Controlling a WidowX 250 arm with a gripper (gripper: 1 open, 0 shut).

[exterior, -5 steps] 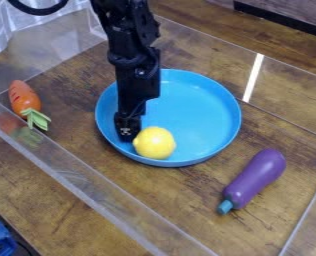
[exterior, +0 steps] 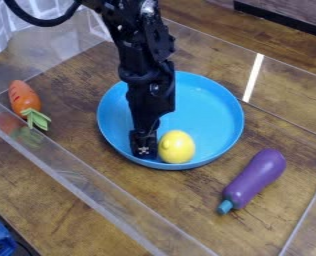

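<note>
My gripper (exterior: 145, 138) reaches down from the top into a blue bowl (exterior: 214, 108) in the middle of the wooden table. Its dark fingertips are low at the bowl's left part, open, just left of a yellow round object (exterior: 177, 147) lying in the bowl. The exact edges of the fingers are hard to make out against the dark arm.
A purple eggplant (exterior: 254, 178) lies right of the bowl, and an orange carrot (exterior: 26, 98) lies at the left. A clear plastic edge runs along the lower left, with a blue object in the bottom corner. The back right of the table is clear.
The arm has shifted slightly to the right over the bowl, and the yellow object sits a little further right than before.
</note>
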